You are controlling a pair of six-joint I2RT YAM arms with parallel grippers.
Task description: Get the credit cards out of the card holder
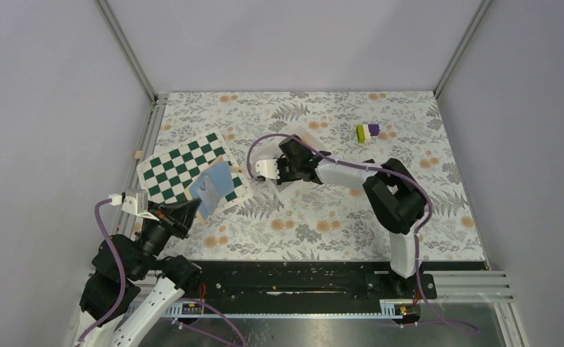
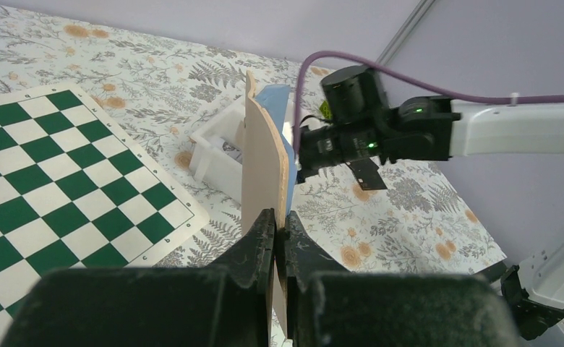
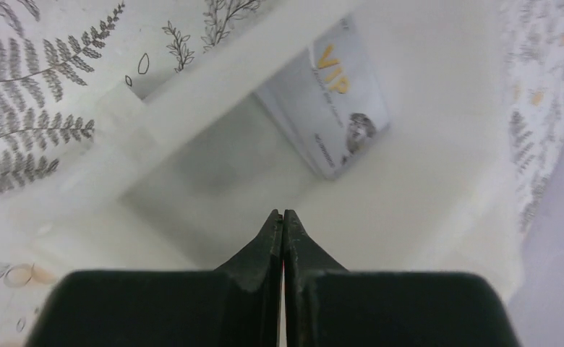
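My left gripper is shut on an upright, light wooden card holder (image 2: 261,173) with a blue face (image 1: 218,181). My right gripper is shut, nothing visible between its fingers, over a translucent white box (image 3: 156,134). Inside that box lie stacked cards (image 3: 337,101), the top one marked VIP, beyond the fingertips in the right wrist view. In the top view the right arm covers much of the box.
A green-and-white checkered board (image 1: 178,163) lies at the left of the table. A small yellow, white and purple block (image 1: 367,133) sits at the back right. The table's front right is largely clear.
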